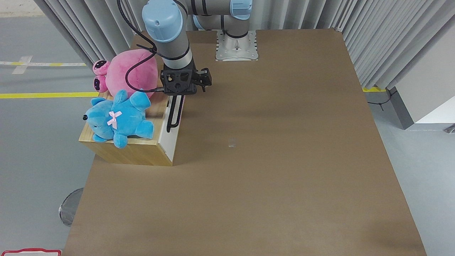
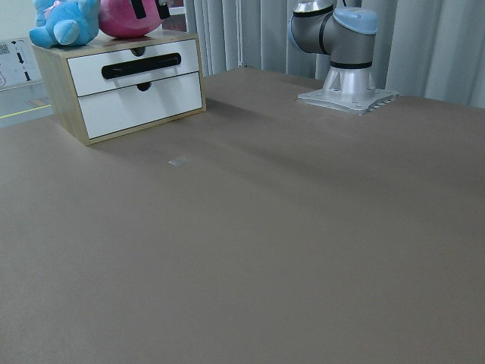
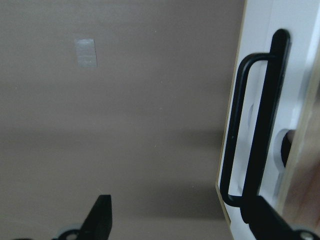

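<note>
A two-drawer wooden cabinet (image 1: 128, 155) with white fronts (image 2: 144, 102) stands at the table's left edge, a black handle (image 3: 267, 115) on the upper drawer. A blue plush bear (image 1: 123, 119) and a pink plush toy (image 1: 132, 72) lie on its top. My gripper (image 1: 185, 87) is above the handle's far end; in the wrist view its fingertips (image 3: 102, 210) sit apart at the bottom, open, one beside the lower end of the handle, nothing seen between them.
The brown table (image 1: 298, 170) is clear to the right and front of the cabinet, apart from a small translucent patch (image 1: 232, 143). The arm's base (image 1: 236, 49) is bolted at the back. A grey curtain hangs behind.
</note>
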